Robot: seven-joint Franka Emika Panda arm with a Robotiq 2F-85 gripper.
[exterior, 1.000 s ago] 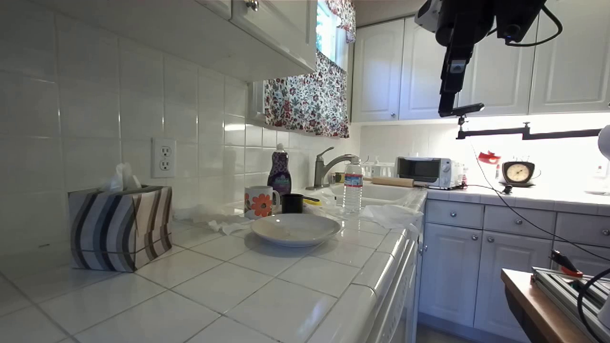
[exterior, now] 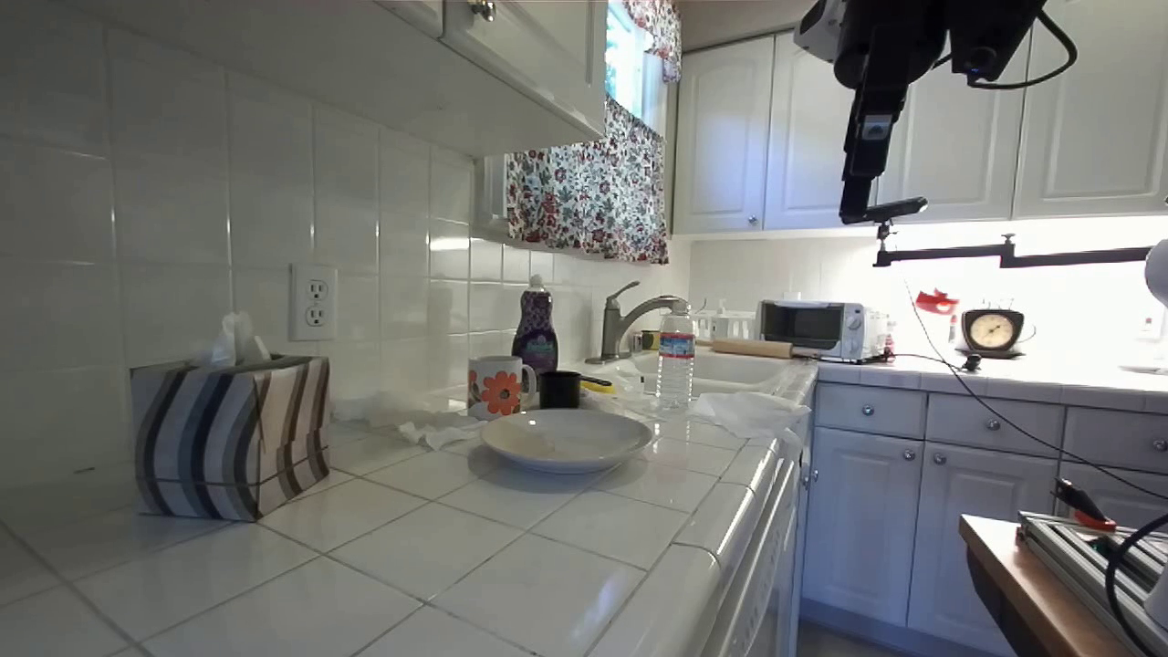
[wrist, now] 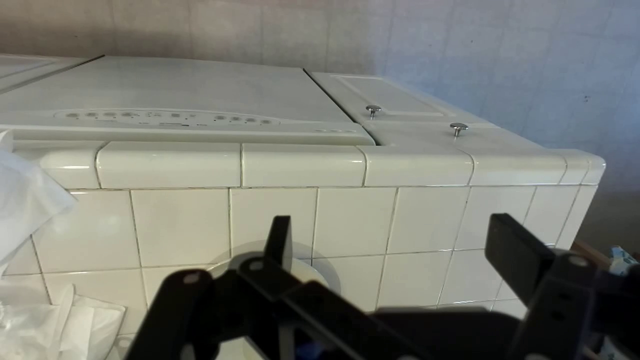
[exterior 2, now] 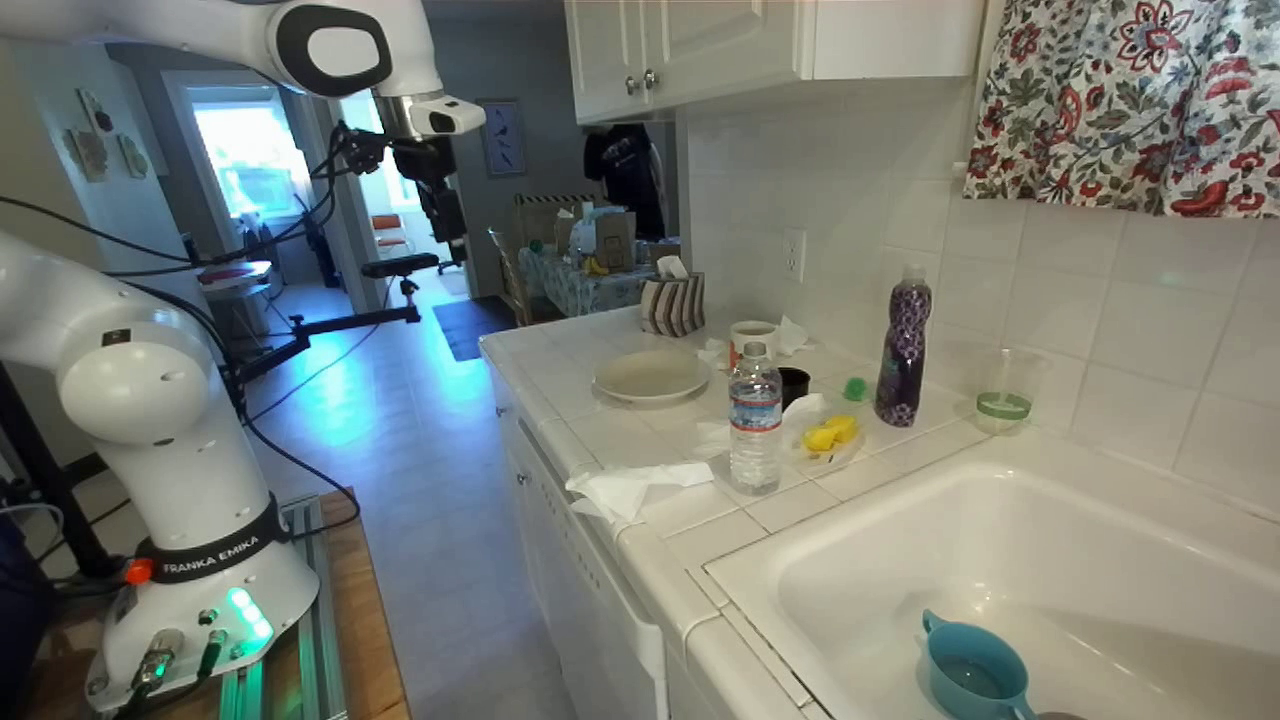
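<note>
High over the counter's front edge, my gripper is open, its fingers wide apart and nothing between them. A white plate (exterior: 566, 438) lies on the tiled counter; in the wrist view the gripper covers most of it. Behind the plate stand a mug with an orange flower (exterior: 495, 388) and a small black cup (exterior: 560, 390). A clear water bottle (exterior 2: 755, 420) stands upright near the sink. The purple soap bottle (exterior 2: 903, 348) is by the wall, and something yellow (exterior 2: 830, 433) lies in front of it.
A striped tissue box (exterior: 232, 436) stands against the wall. Crumpled white tissue (exterior 2: 636, 486) lies at the counter edge. In the sink (exterior 2: 828, 576) is a blue cup (exterior 2: 975, 667). The counter before the plate is clear. Cabinets (exterior: 526, 55) overhang its wall side.
</note>
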